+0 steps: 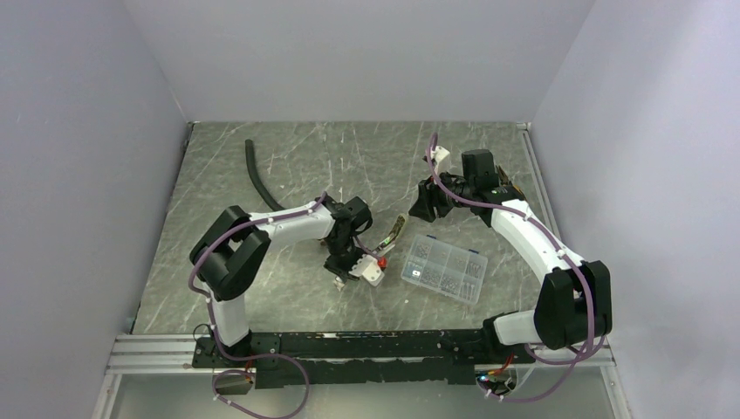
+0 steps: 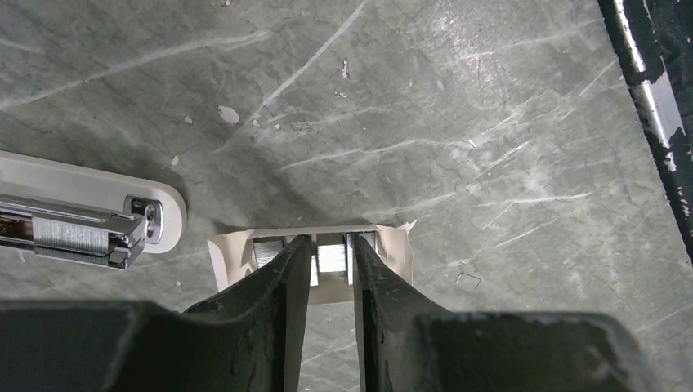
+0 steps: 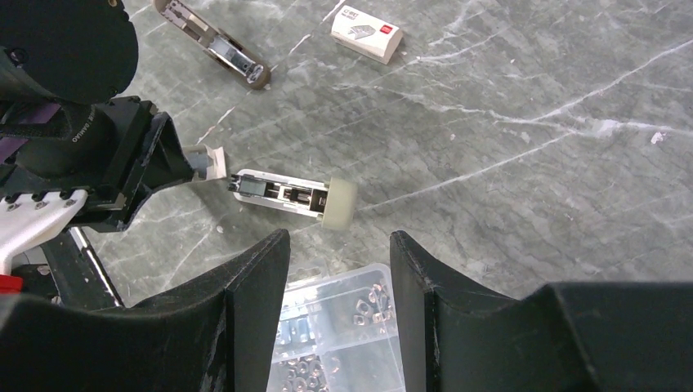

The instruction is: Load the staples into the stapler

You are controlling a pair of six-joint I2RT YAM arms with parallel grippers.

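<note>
In the left wrist view, an opened pale staple box (image 2: 330, 291) holds strips of silver staples (image 2: 333, 258). Over it is my left gripper, part open, its fingertips on either side of one strip; whether they touch it, I cannot tell. At the left of that view lies the white-based stapler (image 2: 167, 219) with its magazine exposed and a staple strip (image 2: 69, 235) near its front end. My right gripper hangs open and empty; beyond its fingers the same stapler (image 3: 282, 193) lies on the table, a beige cap on its rear end.
A clear compartment box (image 1: 445, 269) with small parts lies right of the stapler. In the right wrist view, a brown stapler (image 3: 214, 39) and a small white box (image 3: 366, 34) lie farther off. A dark tube (image 1: 254, 173) rests at the back left. The back middle is clear.
</note>
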